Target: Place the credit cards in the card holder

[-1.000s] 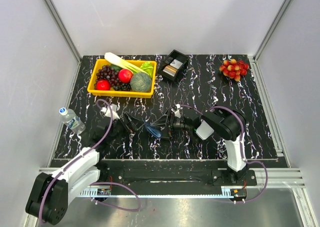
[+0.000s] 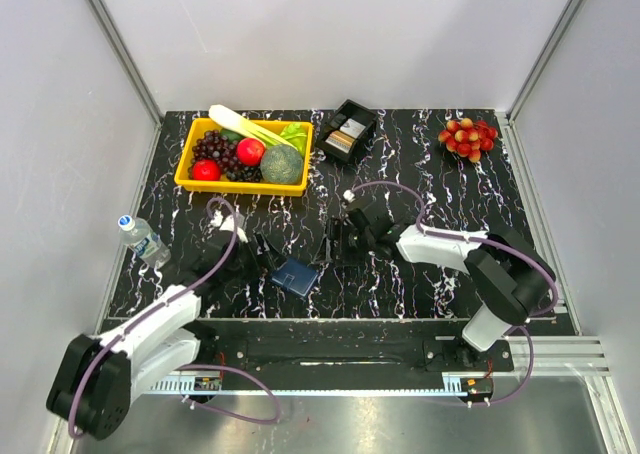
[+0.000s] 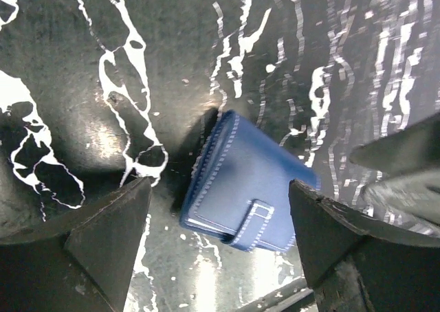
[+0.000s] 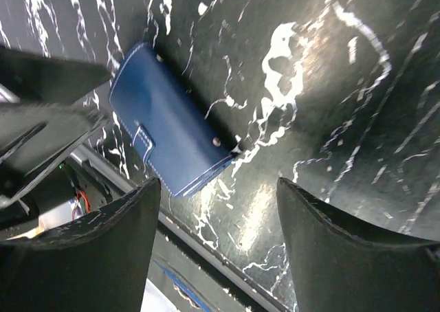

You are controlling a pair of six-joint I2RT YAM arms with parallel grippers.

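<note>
A dark blue leather card holder [image 2: 295, 276] with a snap strap lies on the black marbled table between my grippers. In the left wrist view the holder [image 3: 240, 185] sits just beyond the open fingers of my left gripper. In the right wrist view the holder [image 4: 168, 126] is ahead and left of my open right gripper, with nothing between its fingers. At the back, a black box [image 2: 349, 132] holds several cards.
A yellow fruit basket [image 2: 244, 187] stands back left, a water bottle [image 2: 145, 242] at the left, red fruit [image 2: 467, 138] back right. The middle right of the table is clear.
The card holder now lies flat on the table, clear of the grippers. My right arm has swung and drawn back slightly; my left gripper has shifted slightly.
</note>
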